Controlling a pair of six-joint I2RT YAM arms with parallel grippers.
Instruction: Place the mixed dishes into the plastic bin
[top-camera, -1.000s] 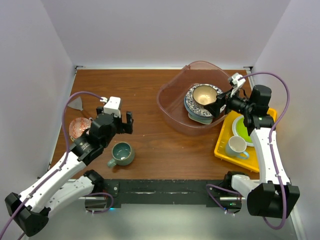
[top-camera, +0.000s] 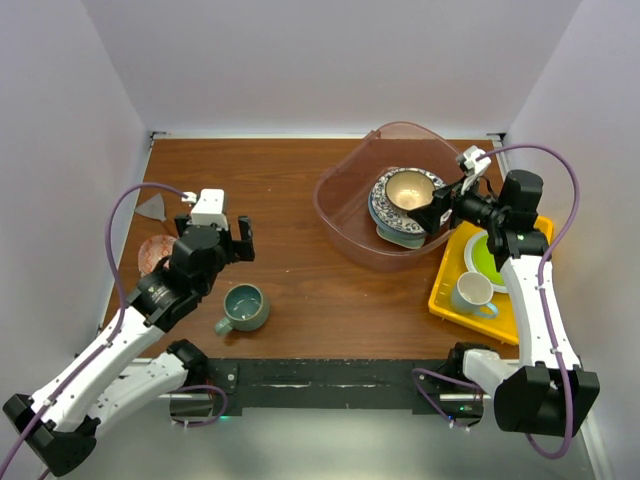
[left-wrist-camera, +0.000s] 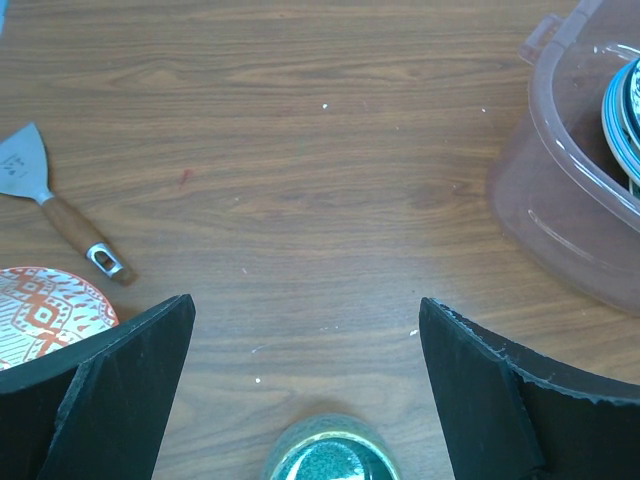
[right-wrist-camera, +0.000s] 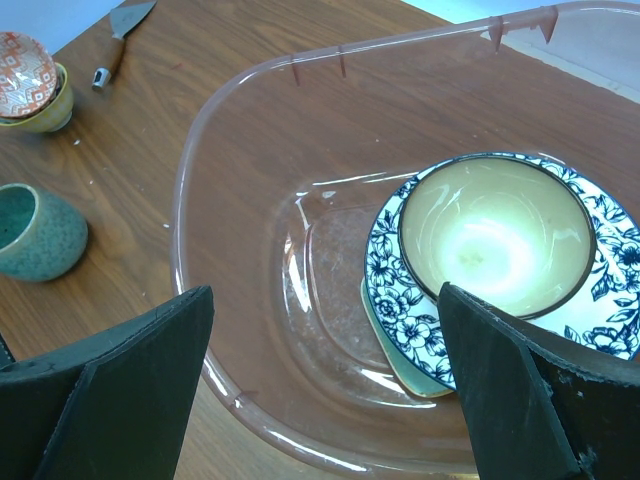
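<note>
The pink translucent bin (top-camera: 340, 200) at the back right holds stacked plates and a cream bowl (right-wrist-camera: 490, 230) on a blue floral plate (right-wrist-camera: 400, 310). My right gripper hangs open over the bin, above the stack. My left gripper is open over the table's left part, with nothing between its fingers. Below it stands a teal mug (top-camera: 244, 308). A red patterned dish lies at the left; in the right wrist view it rests on a yellow bowl (right-wrist-camera: 50, 115).
A yellow tray (top-camera: 445, 298) at the right holds a green-and-white plate (top-camera: 483, 262) and a light mug (top-camera: 470, 292). A scraper (left-wrist-camera: 70, 223) lies at the back left. The middle of the table is clear.
My left gripper has moved a little to the left over the last second. The right arm and the objects have not visibly moved.
</note>
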